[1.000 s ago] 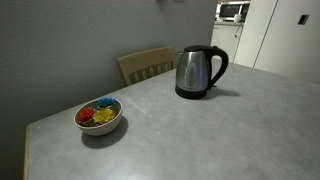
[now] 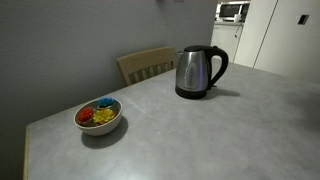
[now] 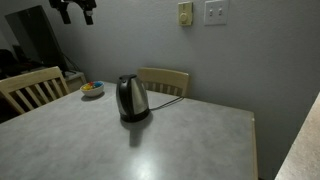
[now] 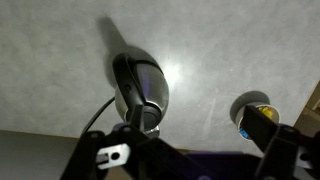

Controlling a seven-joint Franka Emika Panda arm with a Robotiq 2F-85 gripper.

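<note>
A steel kettle (image 2: 195, 72) with a black handle and base stands upright on the grey table (image 2: 190, 135). In the wrist view the kettle (image 4: 141, 92) is seen from above, at left. A white bowl (image 2: 98, 118) holding red, yellow and blue pieces sits left of it in exterior view 1; the same bowl (image 4: 257, 120) shows at lower right in the wrist view. High above the table, my gripper (image 3: 77, 13) hangs at the upper left of exterior view 2. Its fingers are spread open with nothing between them, apart from both kettle and bowl.
Wooden chairs (image 2: 146, 65) (image 3: 34, 90) stand at the table edges. A cord (image 3: 167, 103) runs from the kettle toward the wall. Much of the tabletop in front of the kettle is bare.
A dark shadow has spread over the table at the right edge of exterior view 1. The kettle and bowl have stayed put.
</note>
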